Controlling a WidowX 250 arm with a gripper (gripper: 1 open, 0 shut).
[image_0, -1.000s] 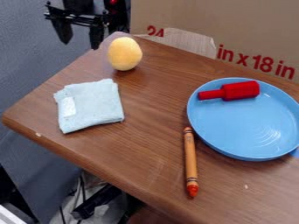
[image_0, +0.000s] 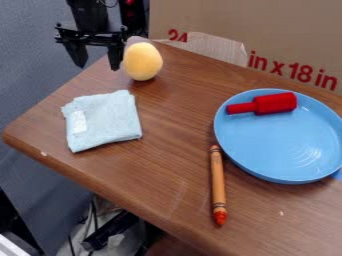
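Observation:
My black gripper (image_0: 98, 55) hangs at the top left, over the table's far-left corner, its fingers pointing down and apart, with nothing visible between them. It is just left of a yellow rounded object (image_0: 143, 62), behind which something pale is partly hidden. A folded pale cloth (image_0: 102, 120) lies on the left of the wooden table. On the right sits a blue plate (image_0: 281, 150) with a red cylinder with a single handle (image_0: 273, 102) on it. An orange crayon (image_0: 218, 185) lies left of the plate.
A cardboard box (image_0: 267, 40) stands behind the table (image_0: 160, 185). The table's middle is clear. Its left edge drops to a grey floor with cables and dark objects.
My gripper has moved down and slightly right, closer to the yellow object. The objects on the table look unchanged.

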